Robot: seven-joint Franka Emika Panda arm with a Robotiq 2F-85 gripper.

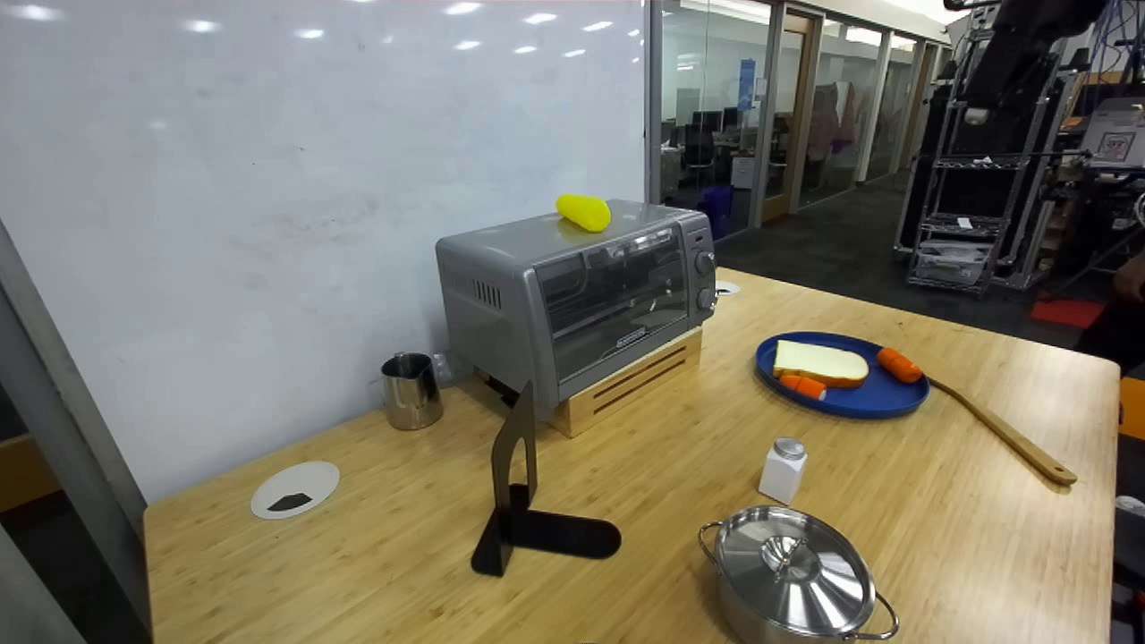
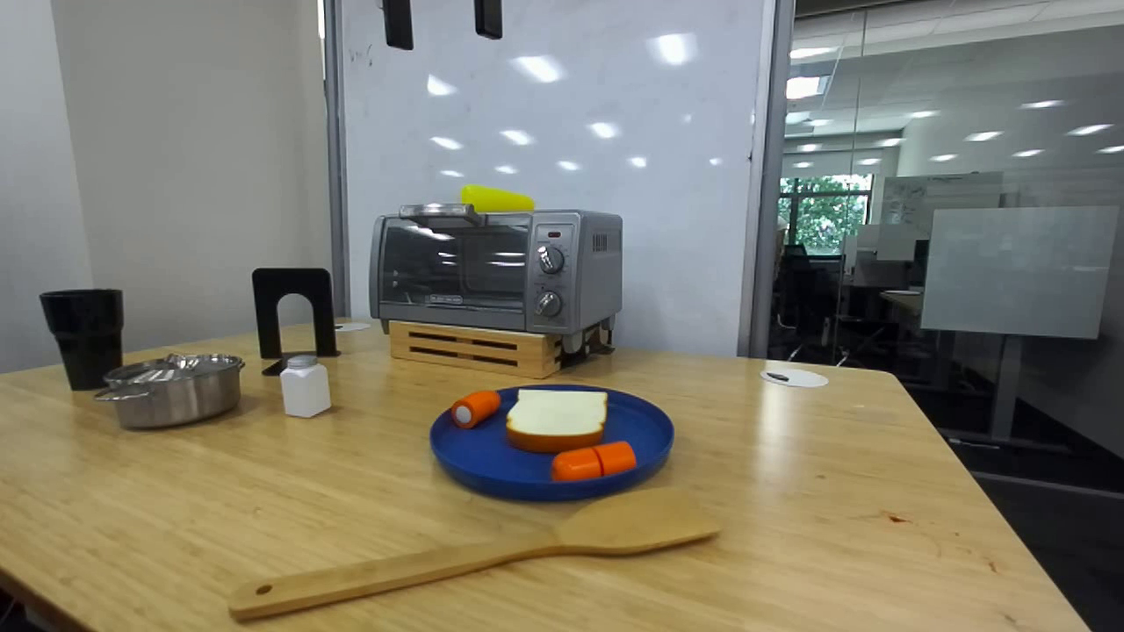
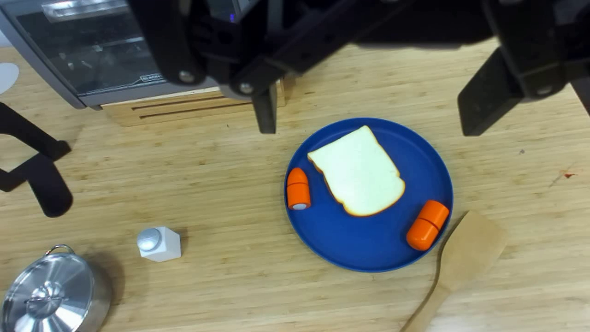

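My gripper hangs high over the table, its fingers wide apart with nothing between them; in exterior view 2 only its fingertips show at the top edge. Below it in the wrist view lies a blue plate. On that plate rest a slice of bread and two orange carrot-like pieces, one at the left and one at the lower right. A grey toaster oven stands on a wooden stand, its door shut. On its top lies a yellow object.
A wooden spatula lies beside the plate. Left of the plate in exterior view 2 stand a white shaker, a lidded pot, a black bookend and a black cup. A metal pitcher is near the wall.
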